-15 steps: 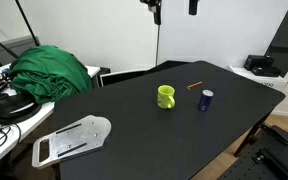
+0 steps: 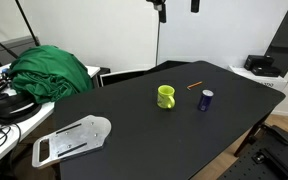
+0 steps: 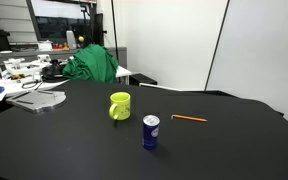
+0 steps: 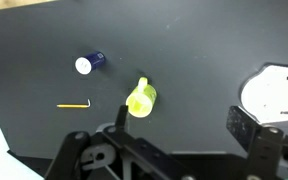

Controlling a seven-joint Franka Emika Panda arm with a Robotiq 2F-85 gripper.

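Note:
High above the dark table, my gripper (image 2: 179, 13) hangs open, its two fingers wide apart and nothing between them. Below it stands a yellow-green mug (image 2: 165, 97), upright near the table's middle with its handle toward the front in exterior view 1. A dark blue can (image 2: 205, 100) stands upright to the mug's right; in exterior view 2 the can (image 3: 150, 132) is nearer that camera than the mug (image 3: 120, 106). An orange pencil (image 2: 195, 85) lies behind the can. From the wrist, the mug (image 4: 141, 98) appears just beyond the fingers, well below them.
A silver-white metal plate with slots (image 2: 72, 140) lies at the table's left front. Green cloth (image 2: 52, 74) and black gear crowd a side surface at the left. Bare table surrounds the mug, can and pencil.
The gripper has shifted slightly to the right in exterior view 1, staying open and high. Mug, can, pencil and plate have not moved.

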